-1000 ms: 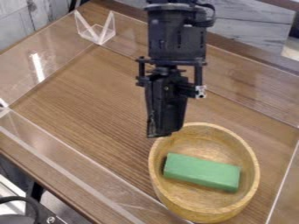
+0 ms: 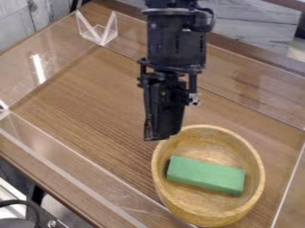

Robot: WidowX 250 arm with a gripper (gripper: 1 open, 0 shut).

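Observation:
My black gripper (image 2: 162, 126) hangs over the wooden table at the far rim of a round, light wooden bowl, just above and left of it, pointing down; its fingers look closed, with nothing visible between them. The bowl (image 2: 177, 206) stands at the lower right of the camera view. A green rectangular block (image 2: 205, 175) lies inside it.
A clear plastic stand (image 2: 98, 28) is at the back left. The middle and left of the wooden table (image 2: 78, 107) are clear. A dark cable (image 2: 30, 207) shows at the bottom left corner, and a marble-like panel (image 2: 252, 31) is at the back right.

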